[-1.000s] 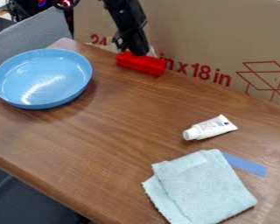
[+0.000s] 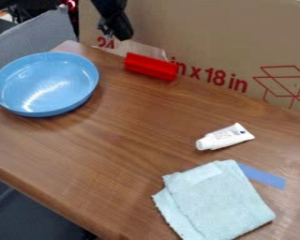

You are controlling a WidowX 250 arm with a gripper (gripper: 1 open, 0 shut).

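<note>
My black gripper (image 2: 112, 26) is raised at the top of the view, mostly cut off by the frame's edge; whether it is open or shut is hard to make out. Below and to its right, a long red block lies at the back of the wooden table against the cardboard. A blue round plate (image 2: 46, 84) sits at the left. A white tube (image 2: 223, 137) lies on the right, and a folded pale blue cloth (image 2: 213, 202) is at the front right.
A cardboard box wall (image 2: 240, 42) runs along the back. A blue strip (image 2: 262, 176) lies beside the cloth. The middle of the table (image 2: 127, 141) is clear. A grey object (image 2: 27, 42) stands at the back left.
My gripper has risen up and left, away from the red block, since about a second ago. The objects on the table look essentially unmoved.
</note>
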